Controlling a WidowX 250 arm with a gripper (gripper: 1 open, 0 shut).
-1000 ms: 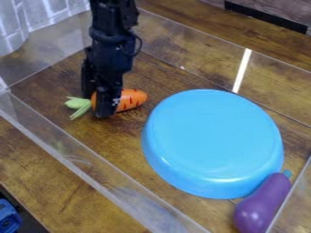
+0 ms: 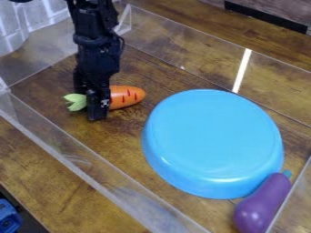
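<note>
My black gripper (image 2: 96, 96) is lowered at the left of the view, down around a toy carrot (image 2: 126, 96) with green leaves (image 2: 75, 102). The carrot lies on the wooden floor, its orange tip pointing right. The fingers are dark and overlap, so whether they are shut on the carrot cannot be told.
A large blue upturned dish or lid (image 2: 212, 141) fills the right middle. A purple eggplant (image 2: 260, 205) lies at the lower right. Clear walls (image 2: 85, 177) edge the area. Wood floor shows bare above the dish and at the lower middle.
The gripper has shifted left and slightly lower along the carrot, toward its leaves. The blue dish and eggplant have not moved.
</note>
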